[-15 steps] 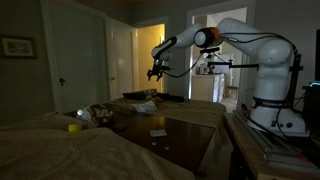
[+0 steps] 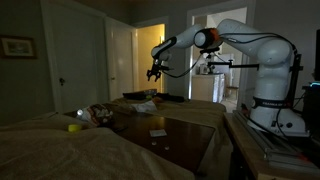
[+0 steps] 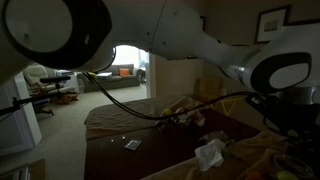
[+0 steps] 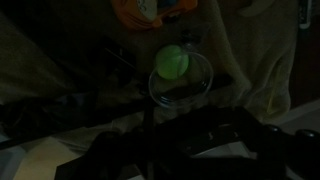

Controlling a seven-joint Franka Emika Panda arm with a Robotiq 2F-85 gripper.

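Observation:
Far back in exterior view 1, my gripper point(image 2: 154, 75) hangs from the outstretched white arm, well above the table. It is small and dark there, so what its fingers hold does not show. The wrist view is very dim. Near its middle are a green round thing point(image 4: 172, 62) and a clear round rim point(image 4: 181, 102), close together. An orange thing point(image 4: 148, 12) shows at the top edge. My fingers cannot be made out clearly against the dark shapes, and I cannot tell whether anything is between them.
A dark board point(image 2: 180, 141) covers much of the table, with a small pale card point(image 2: 158, 133) on it. A yellow item point(image 2: 75, 127), a patterned bundle point(image 2: 97, 115) and a crumpled white piece point(image 3: 210, 153) lie around. Brown cloth point(image 2: 50, 152) spreads in front.

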